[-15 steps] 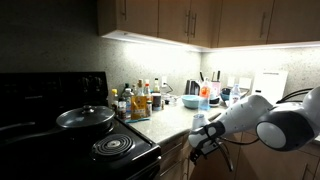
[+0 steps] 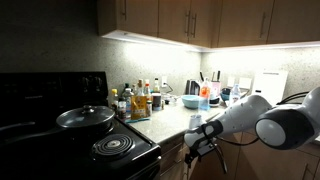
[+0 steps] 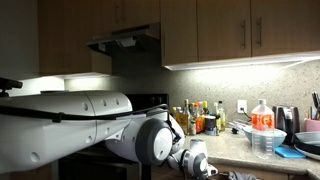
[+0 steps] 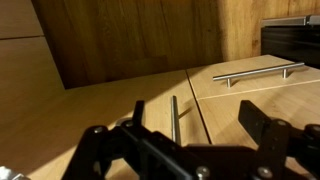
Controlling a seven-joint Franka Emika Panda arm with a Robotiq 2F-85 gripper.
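Note:
In the wrist view my gripper is open, its two dark fingers far apart with nothing held. Between them, beyond the fingertips, stands a thin vertical metal handle (image 4: 175, 120) on a light wooden cabinet door (image 4: 110, 112). A horizontal bar handle (image 4: 258, 72) crosses a drawer front to the upper right. Contact between fingers and handle cannot be told. Exterior view 1 has the gripper (image 2: 189, 158) low before the lower cabinets, below the counter edge; its tips are small and dark there.
A black stove (image 2: 112, 148) with a lidded pan (image 2: 86, 117) stands left of the arm. On the counter (image 2: 172, 122) are several bottles, a blue bowl (image 2: 191, 101) and a large clear bottle with a red-orange label (image 3: 262, 130). Dark wooden floor (image 4: 140, 40) shows in the wrist view.
The gripper and wrist have shifted slightly down and left in exterior view 1. The counter items and stove look unchanged.

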